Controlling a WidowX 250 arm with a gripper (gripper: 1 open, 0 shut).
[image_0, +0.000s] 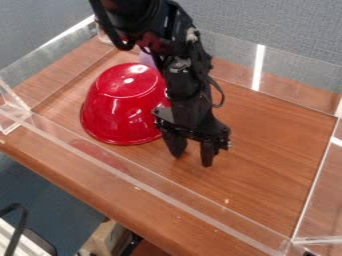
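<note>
A red bowl (118, 100) lies upside down on the wooden table (254, 180), left of centre. My black gripper (190, 150) hangs just right of the bowl, low over the table, its two fingers apart with nothing visible between them. A small purple object (146, 58) is behind the arm, mostly hidden.
Clear acrylic walls edge the table. The right and front of the tabletop are free. Beyond the front-left edge are dark and pale items on a lower level.
</note>
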